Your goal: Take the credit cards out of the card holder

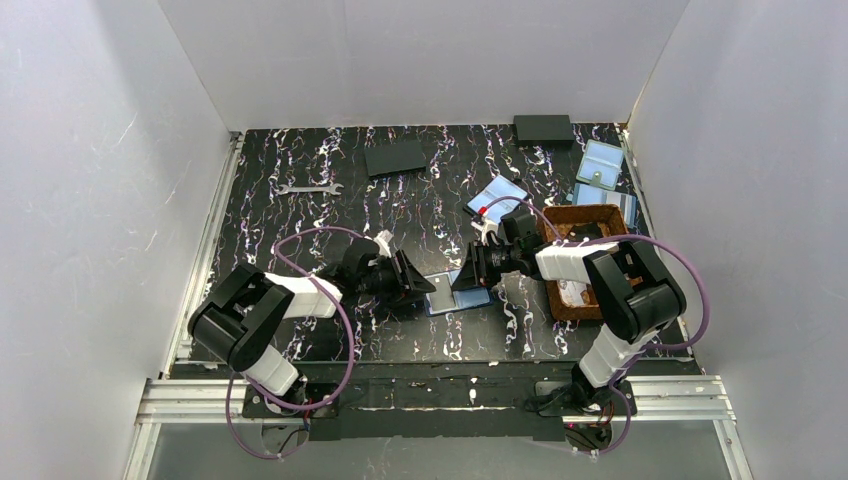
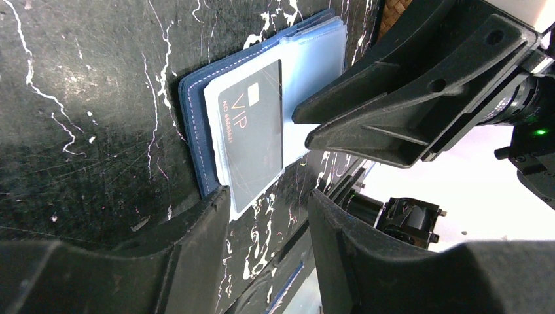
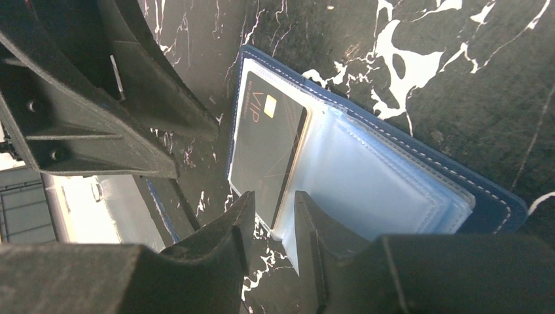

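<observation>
A blue card holder [image 2: 196, 131] lies flat near the table's front middle, with a grey VIP card [image 2: 252, 131] in a clear sleeve at one end and pale blue sleeves [image 3: 373, 190] beside it. My left gripper is over the holder's card end, fingers apart with nothing between them. My right gripper is over the holder at the sleeve side, also open and empty, its fingertips close to the card's edge.
A brown basket [image 1: 560, 312] stands at right. Blue holders [image 1: 600, 165] and dark boxes [image 1: 394, 157] lie at the back, a wrench [image 1: 310, 189] at back left.
</observation>
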